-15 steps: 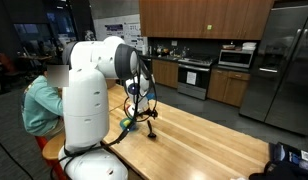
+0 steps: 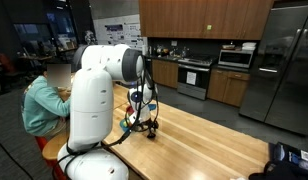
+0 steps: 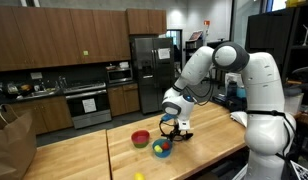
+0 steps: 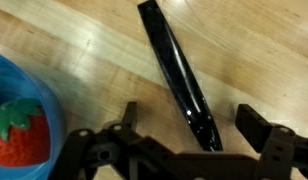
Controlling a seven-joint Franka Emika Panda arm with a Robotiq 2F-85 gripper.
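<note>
A slim black object (image 4: pixel 176 68), like a marker, lies on the wooden table in the wrist view. It runs at a slant from the upper middle down between the two fingers of my gripper. The fingers are wide apart, one finger on each side of its lower end, with bare wood showing on both sides. In the second exterior view my gripper (image 3: pixel 177 136) points down close to the tabletop, beside a blue bowl (image 3: pixel 162 153).
A toy strawberry (image 4: pixel 22 133) sits in the blue bowl (image 4: pixel 56 115), close by the left finger. A red bowl (image 3: pixel 140 138) stands beyond, and a yellow item (image 3: pixel 139 176) lies nearer the table's front. Most of the table (image 2: pixel 209 145) to the right is clear.
Over the last second my gripper has come down toward the table, closing the gap above the black object.
</note>
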